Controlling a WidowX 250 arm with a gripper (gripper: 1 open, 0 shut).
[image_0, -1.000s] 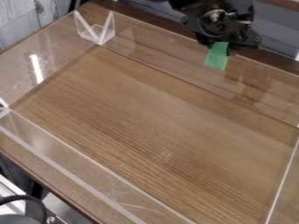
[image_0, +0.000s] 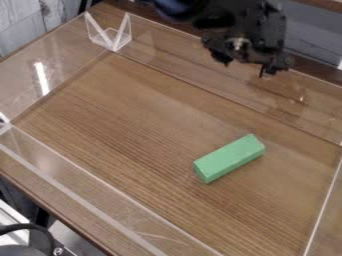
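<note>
A green rectangular block (image_0: 227, 157) lies on the wooden floor of the bin, right of centre toward the front. My gripper (image_0: 247, 58) is at the top of the view, dark and blurred, open, well behind the block and apart from it.
A clear, angular plastic piece (image_0: 110, 30) sits at the back left corner. The wooden bin floor (image_0: 120, 120) is otherwise bare, bounded by edges on the left, back and right.
The green block was at my gripper near the back; it now lies farther forward on the floor, apart from the gripper, which remains at the back.
</note>
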